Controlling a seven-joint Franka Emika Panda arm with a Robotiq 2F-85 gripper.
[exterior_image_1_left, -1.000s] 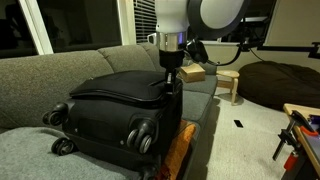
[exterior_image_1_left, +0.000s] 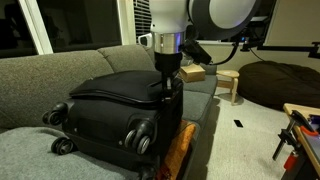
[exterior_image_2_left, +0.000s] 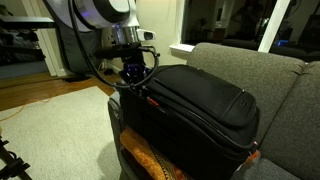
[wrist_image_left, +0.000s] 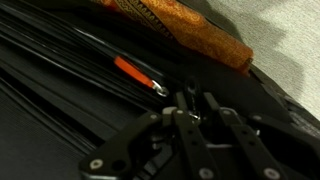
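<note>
A black wheeled suitcase (exterior_image_1_left: 110, 122) lies on the grey couch, its soft top panel (exterior_image_2_left: 205, 92) facing up. My gripper (exterior_image_1_left: 164, 81) is at the suitcase's upper edge, pointing down. In the wrist view, the gripper is shut beside the zipper seam. A small dark zipper pull seems to be between its fingers, but it is mostly hidden. Close to the fingertips lies an orange-red tab (wrist_image_left: 133, 70) with a shiny metal end, along the black zipper tracks (wrist_image_left: 75, 52).
An orange patterned cloth (exterior_image_2_left: 152, 160) lies beside and below the suitcase at the couch's edge. A cardboard box (exterior_image_1_left: 192, 73) rests farther along the couch. Pale carpet (exterior_image_1_left: 240, 140) is open beyond the couch, and a wooden table (exterior_image_1_left: 304, 125) stands at the right.
In exterior view 1, my arm and gripper have shifted slightly left along the suitcase's edge. The suitcase looks unmoved.
</note>
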